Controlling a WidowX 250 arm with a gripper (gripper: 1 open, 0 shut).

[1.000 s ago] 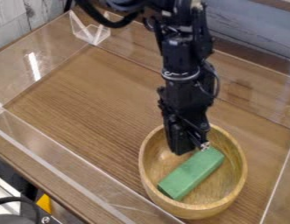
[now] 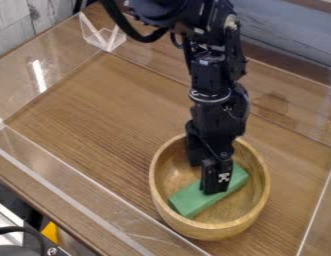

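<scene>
A wooden bowl [image 2: 185, 214] sits on the table at the lower middle, with a green oblong object [image 2: 195, 200] lying in it. My black gripper [image 2: 216, 175] reaches down from the top into the bowl, its fingers open around or just over the upper part of the green object. Whether the fingertips touch it is hard to tell.
The wooden table [image 2: 82, 130] is clear to the left and right of the bowl. A clear plastic piece [image 2: 104, 32] is at the upper left, near the back edge.
My gripper has moved down into the bowl onto the upper part of the green object. The bowl appears shifted slightly left.
</scene>
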